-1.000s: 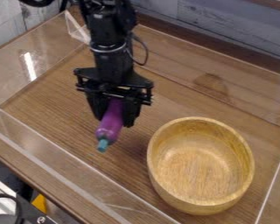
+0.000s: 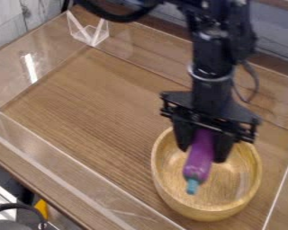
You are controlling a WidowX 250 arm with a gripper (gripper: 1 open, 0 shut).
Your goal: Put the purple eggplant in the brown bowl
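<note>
The purple eggplant (image 2: 198,158) hangs with its teal tip pointing down toward the camera. My gripper (image 2: 207,133) is shut on its upper end, and the fingers partly hide that end. Under both of them is the brown bowl (image 2: 172,198), a light wooden one at the lower right. In the picture the eggplant lies within the bowl's outline. How high it hangs over the bowl's floor I cannot tell. The arm covers the bowl's far rim.
Bare wooden table (image 2: 75,117) spreads to the left of the bowl. A clear plastic object (image 2: 89,30) stands at the far upper left. Black and yellow cable parts lie at the lower left corner.
My gripper has carried the eggplant to the right, from the bare table to above the bowl. The bowl has stayed in place.
</note>
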